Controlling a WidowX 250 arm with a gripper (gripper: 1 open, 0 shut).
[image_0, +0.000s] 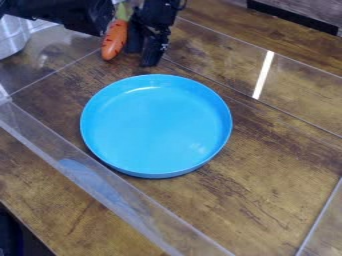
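Note:
An orange carrot (115, 38) with a pale green top lies at the back left of the wooden surface. My dark gripper (144, 48) is beside it, to its left, at the top of the view; the dark thing just to the carrot's right is a separate object. A round blue plate (155, 126) lies empty in the middle, in front of the carrot and gripper.
A clear plastic edge runs diagonally across the lower left. A white object (16, 28) sits at the upper left corner. The wooden surface to the right of the plate (274, 150) is clear.

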